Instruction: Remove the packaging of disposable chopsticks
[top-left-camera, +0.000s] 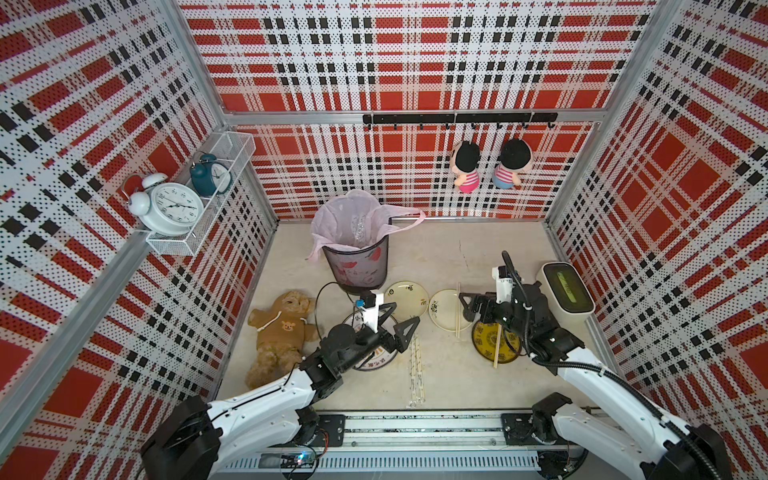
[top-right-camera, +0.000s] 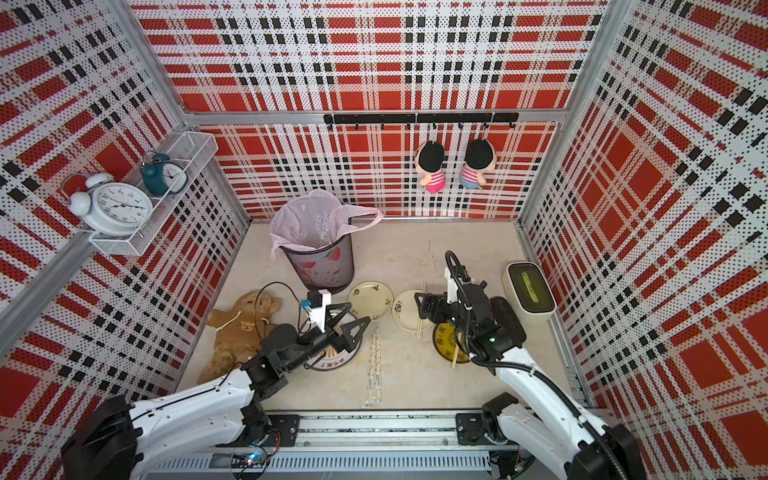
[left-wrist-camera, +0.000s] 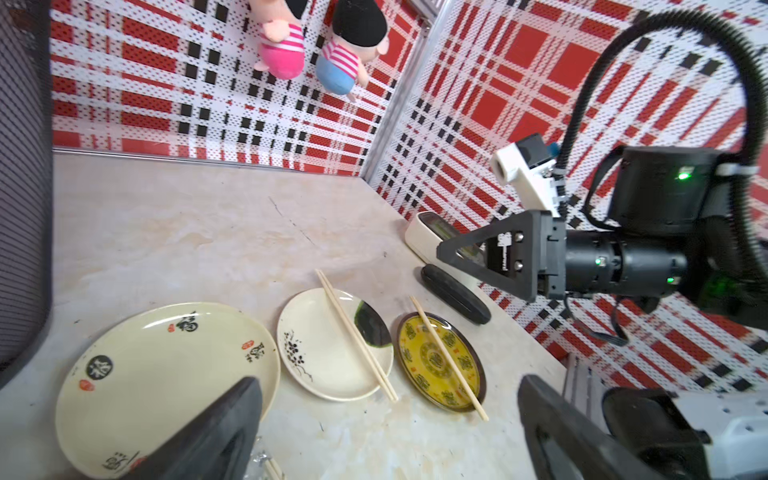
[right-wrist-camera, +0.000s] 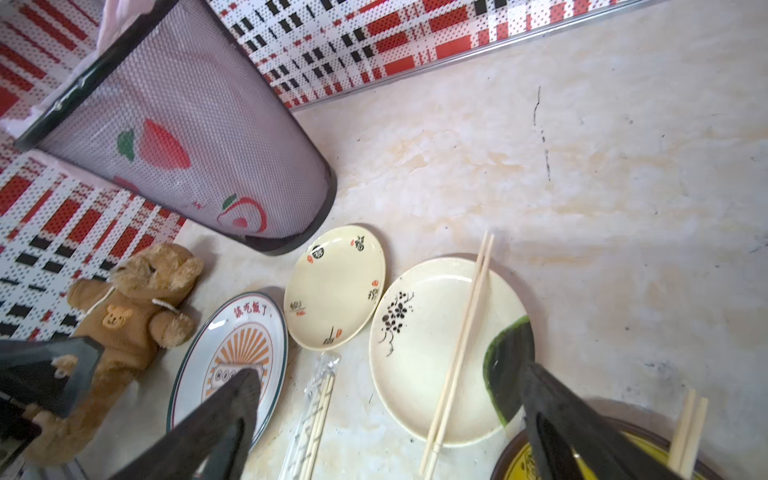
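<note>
Wrapped chopsticks (top-left-camera: 416, 372) lie on the table in front of the cream plates, their clear packaging visible in the right wrist view. Bare chopsticks lie across the white plate with green patch (right-wrist-camera: 416, 352), and another pair (left-wrist-camera: 448, 360) across the yellow plate (top-left-camera: 485, 345). My left gripper (top-left-camera: 398, 320) is open and empty, raised over the left plates. My right gripper (top-left-camera: 473, 304) is open and empty, raised over the right plates. A mesh bin (top-left-camera: 356, 268) with a pink liner holds some crumpled clear plastic.
A teddy bear (top-left-camera: 276, 344) lies at the left. A dark oblong case (left-wrist-camera: 456, 296) and a white-rimmed container (top-left-camera: 566, 288) are at the right. The back middle of the table is clear. Dolls hang on the back wall.
</note>
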